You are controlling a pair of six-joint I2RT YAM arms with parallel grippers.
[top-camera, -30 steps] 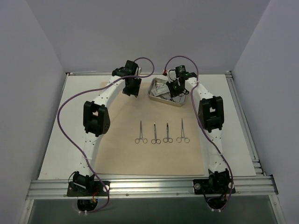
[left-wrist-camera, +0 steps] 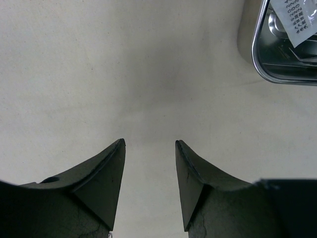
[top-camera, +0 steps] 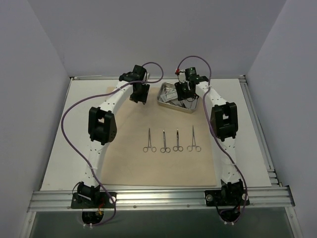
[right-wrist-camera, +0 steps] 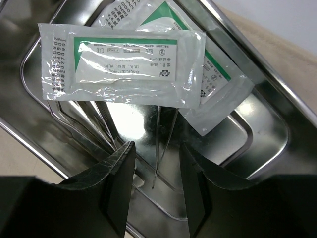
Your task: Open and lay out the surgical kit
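Observation:
A steel tray (top-camera: 176, 108) at the back centre holds white-and-green sealed packets (right-wrist-camera: 124, 64) over metal instruments (right-wrist-camera: 89, 119). My right gripper is open above the tray, with thin instrument tips visible below and between its fingers. My left gripper stands apart to the left of the tray, over bare mat, fingers parted with nothing between them. Four scissor-like instruments lie in a row on the beige mat: the first (top-camera: 149, 146), second (top-camera: 164, 146), third (top-camera: 177, 146) and fourth (top-camera: 193, 146).
The beige mat (top-camera: 153, 171) is clear at its front and left. White table (top-camera: 245, 163) shows on both sides, with grey walls around the back and sides. Purple cables arch over both arms.
My right gripper moved slightly backward over the tray. My left arm has barely moved. The instruments on the mat are unchanged.

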